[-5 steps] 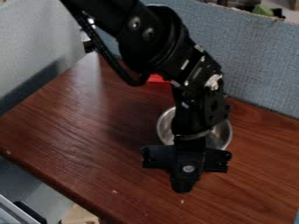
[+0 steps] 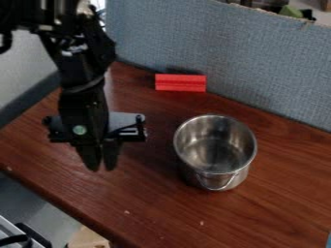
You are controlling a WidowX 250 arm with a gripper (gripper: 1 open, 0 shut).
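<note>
My black gripper hangs over the left part of the wooden table, its fingertips pointing down; I cannot tell how far apart they are, and I see nothing held. A steel pot with a wire handle stands right of the gripper, apart from it. A red block lies at the back of the table against the blue-grey partition.
The wooden table has free room at the front and around the pot. A blue-grey partition bounds the back. The table's edge drops away at the front left, with a grey object below.
The arm has swung left, from over and in front of the pot to the left part of the table, uncovering the pot and the red block.
</note>
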